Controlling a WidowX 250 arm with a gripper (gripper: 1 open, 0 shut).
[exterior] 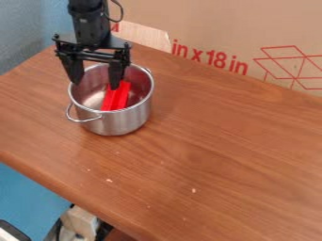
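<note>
A steel pot [123,120] with a wire handle stands on the left part of the wooden table. Inside it lies a red elongated object [116,97], partly hidden by the pot's wall. My black gripper [94,73] hangs over the pot's back rim with its fingers apart, one above the left side of the pot and the other above the red object. Nothing shows held between them.
The wooden table [227,151] is bare to the right and front of the pot. A cardboard panel [239,33] with red printing stands along the back. Blue surfaces lie beyond the table's left edge.
</note>
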